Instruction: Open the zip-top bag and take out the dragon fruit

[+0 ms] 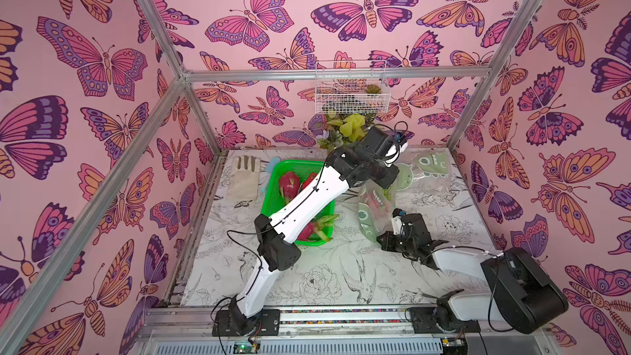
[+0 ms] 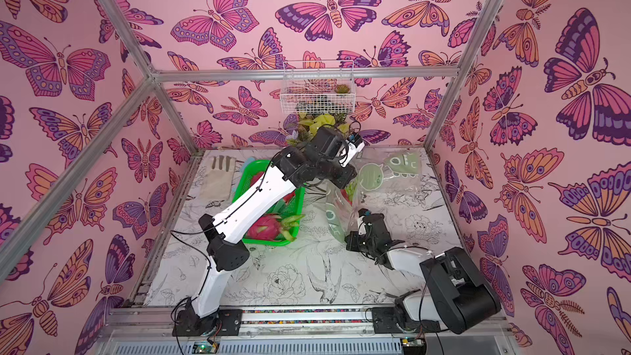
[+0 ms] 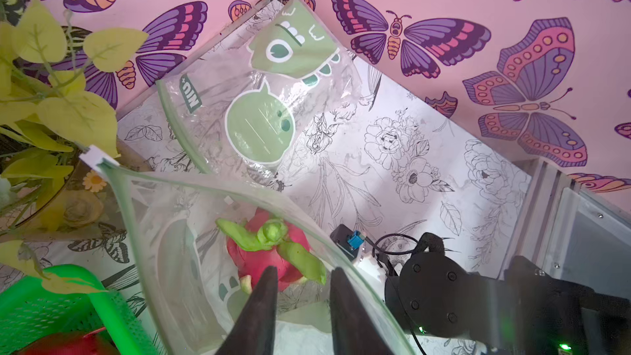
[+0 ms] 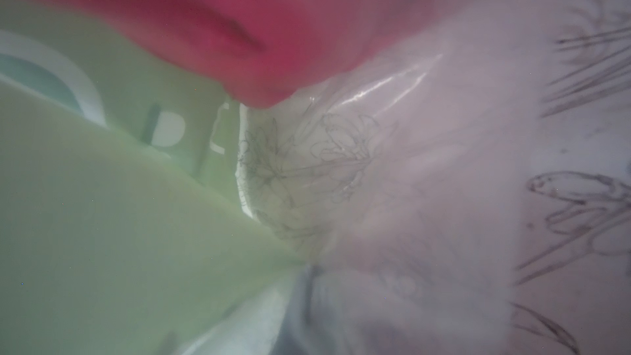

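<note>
The clear and green zip top bag (image 3: 148, 256) has its mouth spread wide in the left wrist view. Inside it lies a pink dragon fruit (image 3: 259, 259) with green leafy tips. My left gripper points down at the bag's mouth, its two dark fingers (image 3: 259, 315) apart with nothing between them. In the top views the left forearm hides its fingertips. My right gripper (image 1: 383, 242) is low at the bag's near right side. In the right wrist view the film gathers to a point at a dark fingertip (image 4: 309, 289), the fingers shut on the bag.
A green basket (image 1: 270, 207) with several dragon fruits stands left of the bag, under my left arm. Another clear, green-printed bag (image 3: 263, 125) lies flat behind. A leafy plant (image 3: 62, 98) stands at the back. A glove (image 1: 244, 177) rests far left. The front table is clear.
</note>
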